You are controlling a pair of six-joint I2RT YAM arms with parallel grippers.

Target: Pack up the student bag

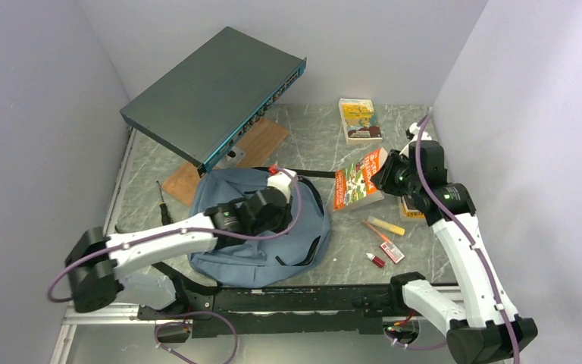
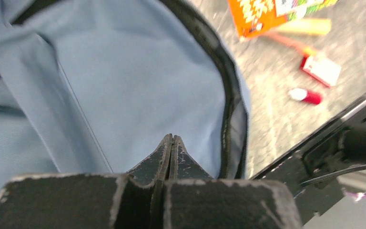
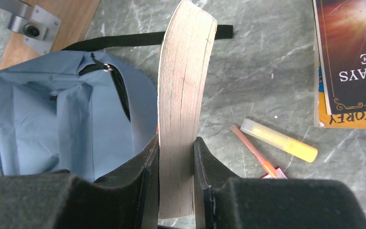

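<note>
The blue bag (image 1: 231, 262) lies on the left of the table. Over it, in the left wrist view, my left gripper is shut, its fingertips together with nothing between them. The black zippered edge (image 2: 226, 95) of the bag's opening runs past on the right, outside the fingers. My right gripper is shut on a thick paperback book (image 3: 183, 109), held up beside the bag; its orange and green cover (image 1: 358, 180) faces the top camera. On the table at right are a glue stick (image 3: 279, 140), an orange pencil-like item (image 3: 256, 151), a red-and-white box (image 1: 392, 251) and a small red bottle (image 1: 376, 259).
A yellow book (image 1: 360, 121) lies at the back, and a dark-covered book (image 3: 355, 57) is on the right. A large dark metal case (image 1: 216, 98) overhangs the back left above a wooden board (image 1: 261, 144). A black strap (image 3: 119, 41) extends from the bag.
</note>
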